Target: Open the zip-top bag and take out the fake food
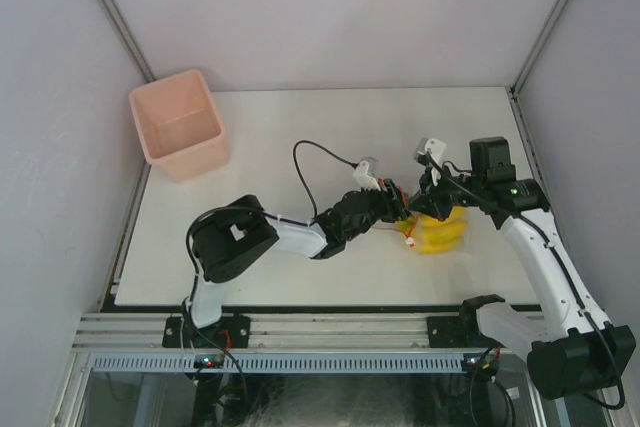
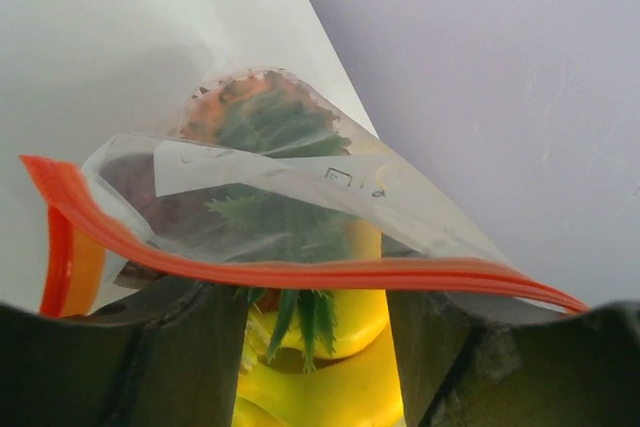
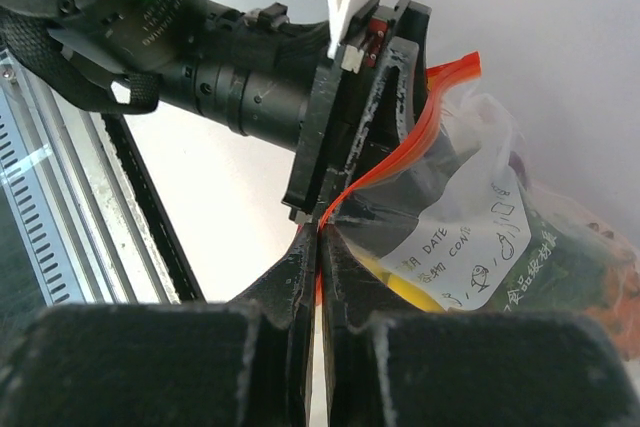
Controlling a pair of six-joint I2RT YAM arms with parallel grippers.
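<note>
The zip top bag [image 1: 432, 232] lies at the right of the table with yellow fake food inside. In the left wrist view its orange zipper strip [image 2: 290, 272] runs across above yellow pieces [image 2: 320, 377] and a green leafy piece [image 2: 280, 127]. My left gripper [image 1: 398, 205] is at the bag's mouth, part open, its fingers apart with the bag's contents visible between; whether film is between them is unclear. My right gripper [image 1: 425, 197] faces it, shut on the bag's orange edge, which rises from between its fingertips in the right wrist view.
An empty pink bin [image 1: 178, 124] stands at the back left. The left and middle of the white table [image 1: 230, 267] are clear. Grey walls border the table at back and sides.
</note>
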